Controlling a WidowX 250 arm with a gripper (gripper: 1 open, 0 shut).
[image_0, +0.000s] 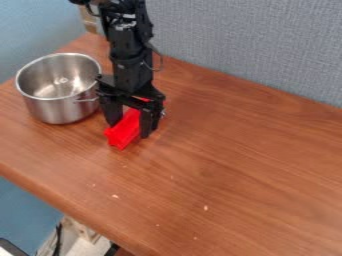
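My black gripper is low over a red rectangular object on the wooden table, with its open fingers down around the object's upper part, which they partly hide. Whether the fingers touch it is not clear. A steel pot stands just left of the gripper and the red object.
The table's right and front areas are clear. A grey wall runs along the back. The table's left edge drops to a blue surface, with some pale items below at the lower left.
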